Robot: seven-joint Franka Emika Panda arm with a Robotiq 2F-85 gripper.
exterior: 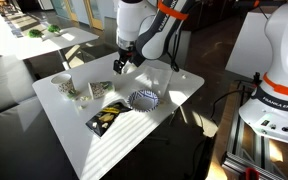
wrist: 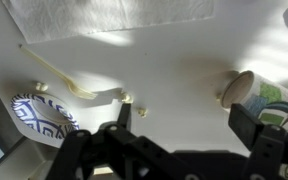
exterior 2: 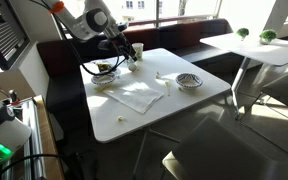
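A patterned paper cup (wrist: 269, 102) lies on its side at the right of the wrist view, its mouth toward the left and part of it hidden by a finger. Small pale pieces (wrist: 126, 97) are scattered on the white table. In exterior view 1 the same cup (exterior: 100, 89) lies in the middle of the table, with my gripper (exterior: 123, 65) up and to its right, apart from it. The two dark fingers of the gripper stand wide apart in the wrist view, nothing held between them.
A second cup (exterior: 64, 83) stands upright. A blue-patterned bowl (exterior: 143, 101) and a black snack bag (exterior: 106, 118) with yellow chips pictured on it occupy the near side. A pale fork (wrist: 76, 88) and a white cloth (wrist: 114, 15) lie flat. The table's near left area is bare.
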